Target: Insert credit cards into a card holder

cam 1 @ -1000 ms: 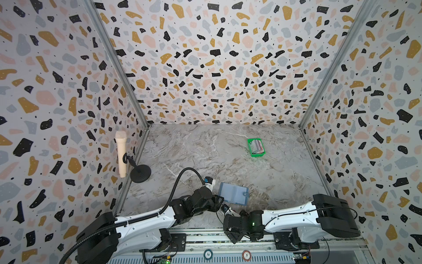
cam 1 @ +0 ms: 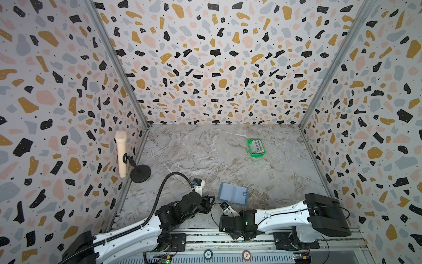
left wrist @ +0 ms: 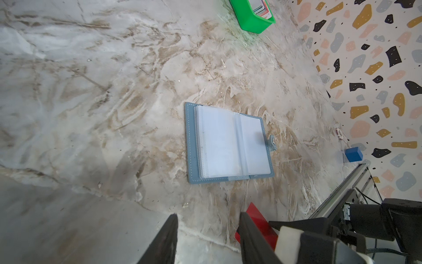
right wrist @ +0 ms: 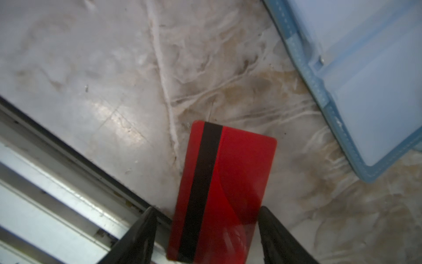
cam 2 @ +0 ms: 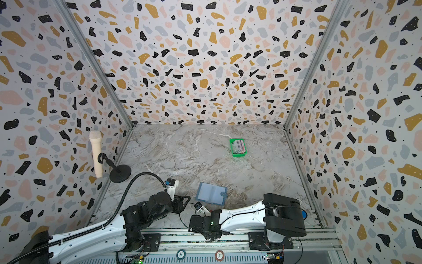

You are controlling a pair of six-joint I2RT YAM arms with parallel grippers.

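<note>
A red card (right wrist: 233,184) with a dark stripe lies between the two wide-set fingers of my right gripper, near the table's front edge. Its right edge meets one finger (right wrist: 270,224); at the left a gap shows, and whether it is gripped cannot be told. The left wrist view shows the red card (left wrist: 259,222) beside my left gripper, which stands open and empty. Beyond, the blue card holder (left wrist: 219,145) lies opened flat with clear pockets. At the back right, a green basket (cam 1: 256,154) contains a stack of cards (cam 1: 256,146).
Metal rails (right wrist: 61,193) run along the front edge, close to my right gripper. A black round-based stand (cam 1: 140,173) is at the far left. Open marble tabletop (cam 1: 197,149) spreads behind the holder.
My left arm has drawn back leftward, away from the holder and the right gripper. The right arm has shifted slightly left. Holder and basket are unmoved.
</note>
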